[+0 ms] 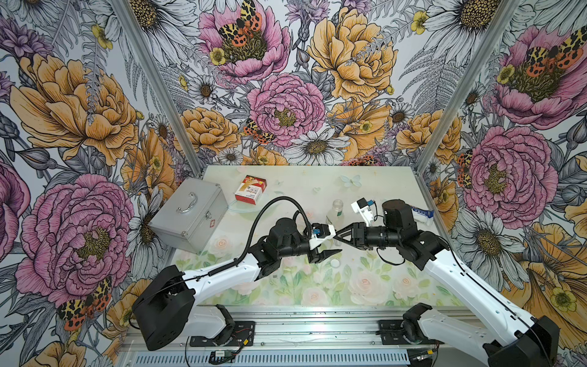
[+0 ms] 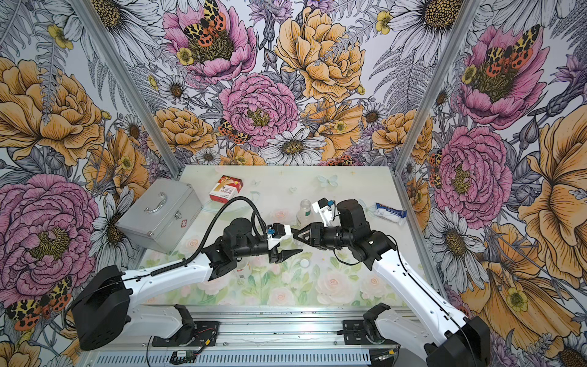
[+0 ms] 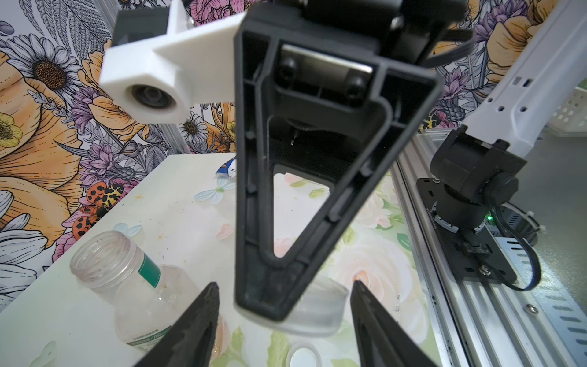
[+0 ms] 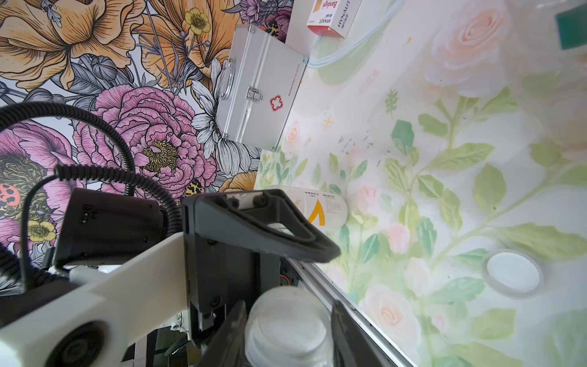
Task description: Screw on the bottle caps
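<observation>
A clear bottle [image 3: 140, 293] with a green band at its neck stands on the table, its top looking bare. My right gripper is shut on a translucent white cap [image 3: 318, 305], held in the air right of the bottle in the left wrist view. My left gripper faces it from close by, its fingers parted on either side below the cap, apparently not touching it. A second small white round lid [image 4: 512, 269] lies on the table below the grippers.
A silver case [image 1: 186, 214] stands at the left, a red-and-white bandage box [image 1: 250, 189] at the back left, and a blue-white packet [image 2: 389, 211] at the right. The front of the table is fairly clear.
</observation>
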